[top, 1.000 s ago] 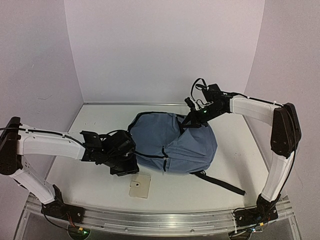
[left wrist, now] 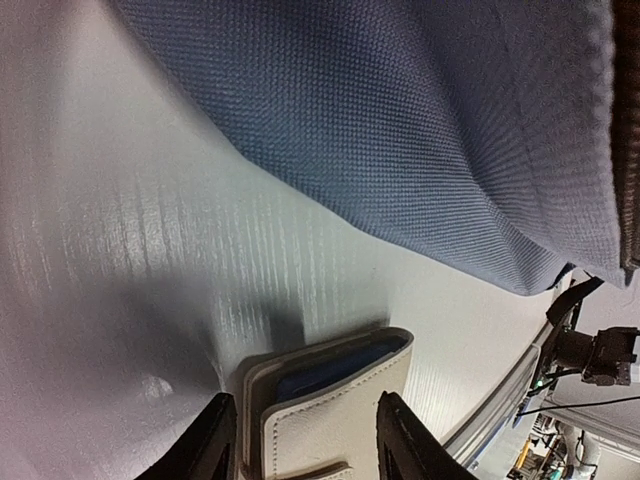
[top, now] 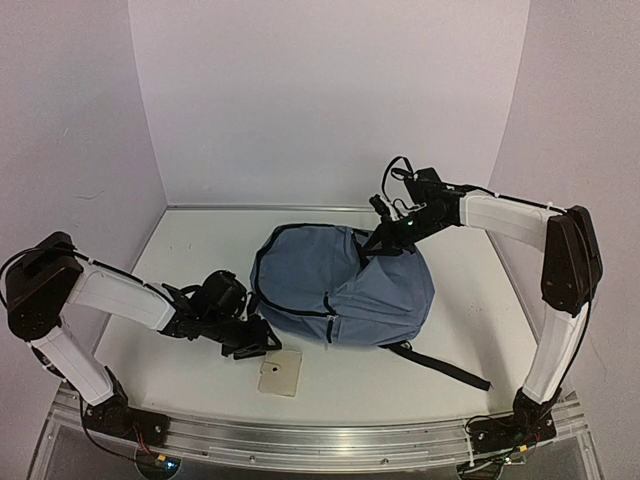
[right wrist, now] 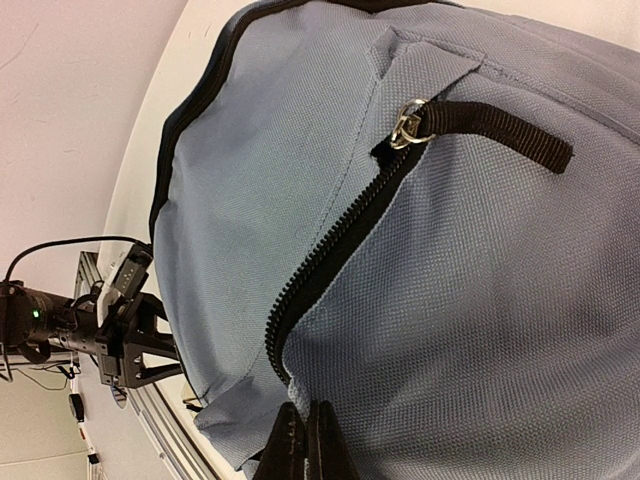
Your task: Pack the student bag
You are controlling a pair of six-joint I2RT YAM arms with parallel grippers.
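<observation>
The blue-grey bag (top: 340, 285) lies in the middle of the table, its fabric pulled into a fold towards my right gripper (top: 369, 250). In the right wrist view, the right fingers (right wrist: 325, 450) are pressed together on a crease of that fabric, below an open black zipper (right wrist: 335, 240). A flat beige wallet (top: 281, 374) rests on the table in front of the bag. My left gripper is open just above the wallet's far edge, one finger (left wrist: 222, 440) towards each side, not closed on it. Something dark blue shows inside the wallet's opening.
A black strap (top: 445, 368) stretches from the bag towards the front right. Bare table (top: 190, 390) surrounds the wallet at left and front. A metal rail (top: 330, 435) runs along the front edge, and walls enclose the sides and back.
The left gripper has turned, with its fingertips now by the wallet's far left corner. The right arm, bag and wallet have stayed in place.
</observation>
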